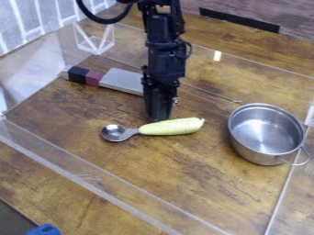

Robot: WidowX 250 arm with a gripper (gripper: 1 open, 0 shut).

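Observation:
My black gripper (157, 108) is low over the wooden table, just behind a pale yellow-green corn-like object (172, 127). The object is a spoon's handle, its metal bowl to the left. The gripper looks shut, though its fingertips are dark and hard to make out; nothing shows held in it.
A steel pot (266, 136) stands on the right. A knife or cleaver with a dark red handle (84, 76) and grey blade lies behind the gripper to the left. The front of the table (160, 188) is clear. Clear panels border the area.

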